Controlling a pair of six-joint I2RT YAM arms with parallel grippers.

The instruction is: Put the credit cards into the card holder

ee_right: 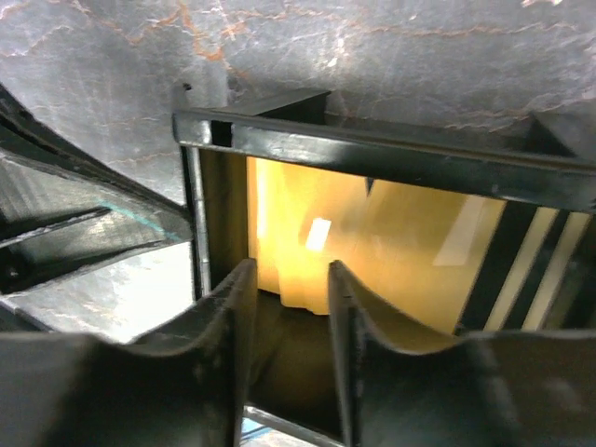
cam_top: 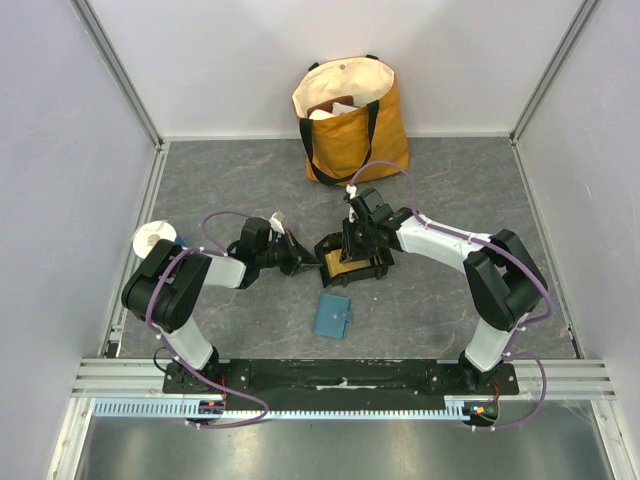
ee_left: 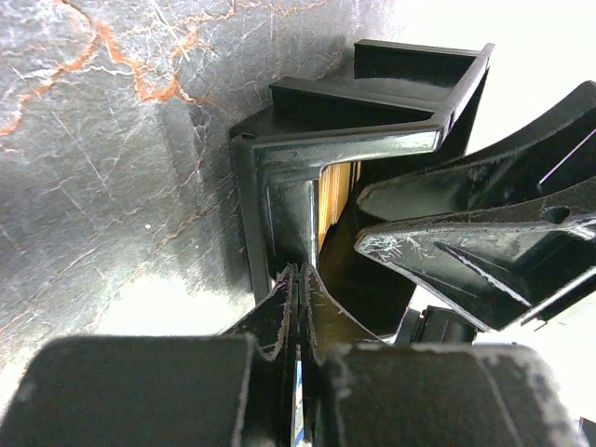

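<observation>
The black card holder [cam_top: 326, 279] lies open at mid-table, with yellow cards [cam_top: 350, 264] inside it. In the right wrist view, yellow cards [ee_right: 424, 251] lean flat and overlapping between the holder's black walls [ee_right: 391, 158]. My right gripper is over the holder, its fingers apart; the yellow cards show beyond the gap and nothing is gripped. At the holder's left end, my left gripper is shut against or very near the outer wall [ee_left: 289, 219], with nothing visible between its fingers.
A blue flat case [cam_top: 332, 315] lies in front of the holder. A yellow bag [cam_top: 355, 140] stands at the back, and a white roll [cam_top: 153, 238] is at the far left. The grey table is clear at the front right.
</observation>
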